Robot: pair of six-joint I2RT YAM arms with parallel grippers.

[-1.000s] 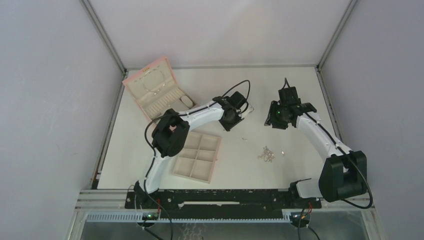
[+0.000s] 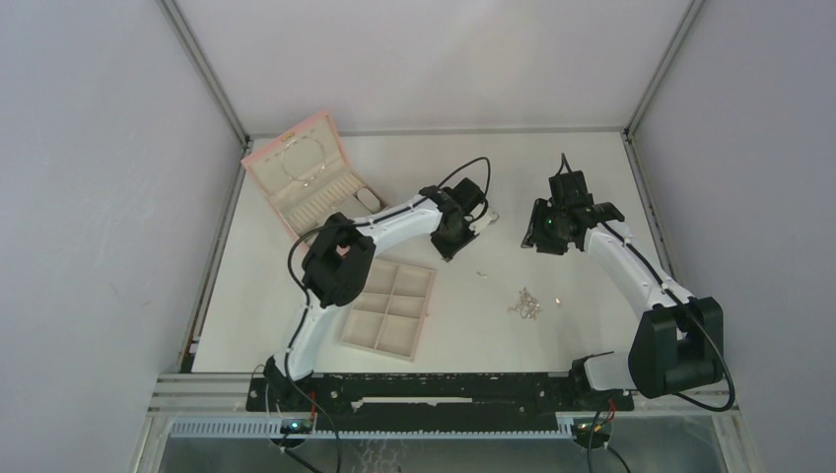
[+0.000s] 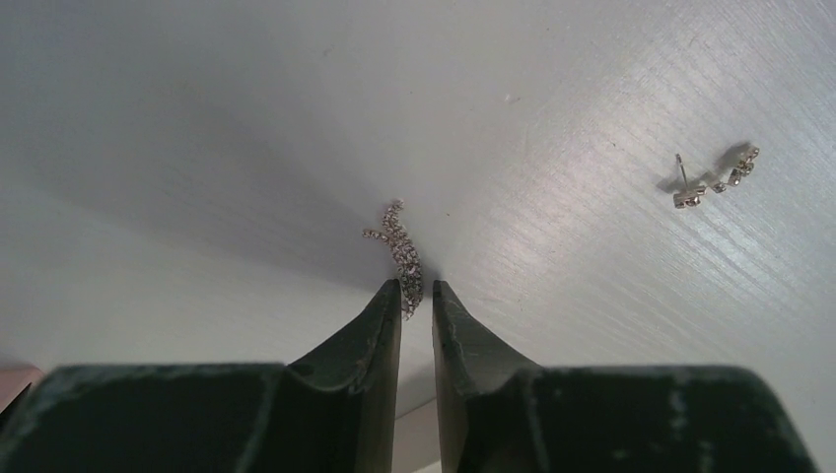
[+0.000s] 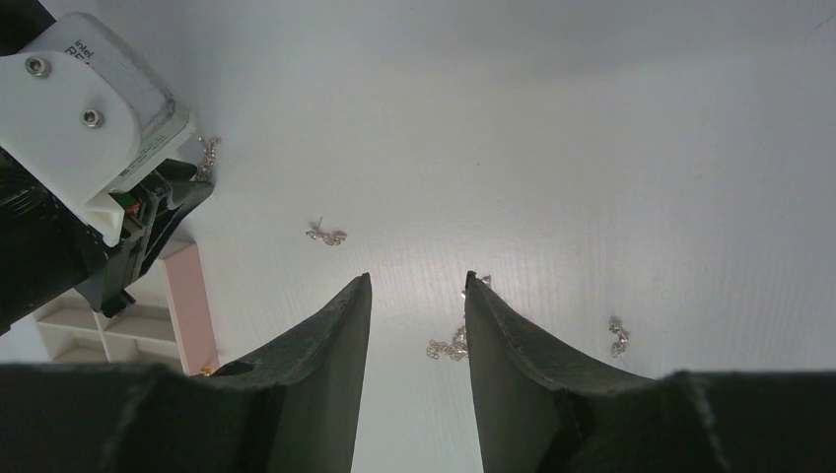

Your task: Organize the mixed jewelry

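Observation:
In the left wrist view a small silvery chain piece [image 3: 402, 251] lies on the white table, its lower end at the gap of my left gripper. The fingers are a narrow way apart, and nothing shows gripped. To the right lies a dangling earring [image 3: 693, 194]. My right gripper is open and empty above the table. Below it in the right wrist view is a cluster of jewelry [image 4: 449, 347], partly hidden by a finger, with another earring [image 4: 618, 337] to its right. The pink divided tray [image 2: 425, 320] is below my left gripper in the top view.
A pink jewelry box [image 2: 329, 126] with its lid up stands at the back left, a necklace in the lid. My left arm passes over the tray's upper left part. The table's back right and front middle are free.
The left gripper has shifted only very slightly near the chain piece. The right arm and the jewelry on the table look unmoved.

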